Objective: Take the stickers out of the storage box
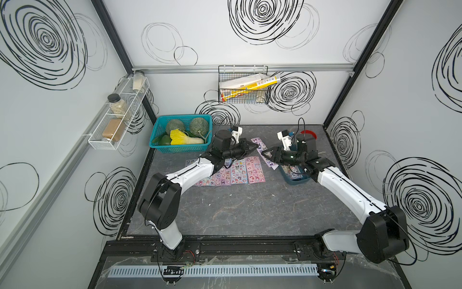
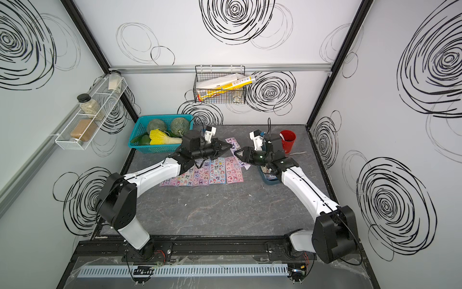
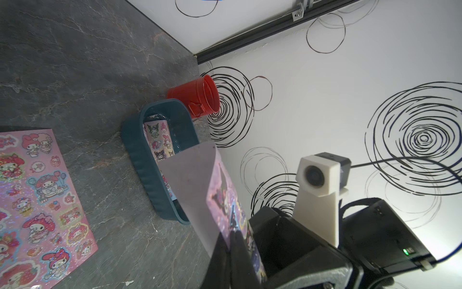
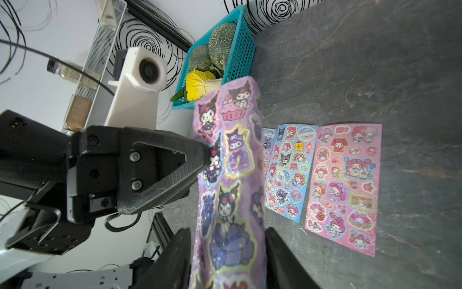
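Note:
A purple sticker sheet (image 4: 235, 154) is raised between the two arms, its white back toward the left wrist camera. My left gripper is shut on it, fingertips together over the sheet. My right gripper is open, its blurred fingers apart at either side of the sheet's lower part. The dark blue storage box (image 3: 144, 168) stands on the table to the right, partly under the right arm in the top views. Inside it lies another sticker sheet (image 3: 156, 137), partly covered by the held one. Several sheets, including a pink sheet (image 4: 344, 187), lie in a row on the table.
A red bucket (image 2: 287, 139) stands behind the box. At the back left sits a teal basket (image 1: 180, 148) of vegetables. Wall racks hold jars and a yellow box (image 1: 252, 87). The table's front area (image 1: 250, 207) is clear.

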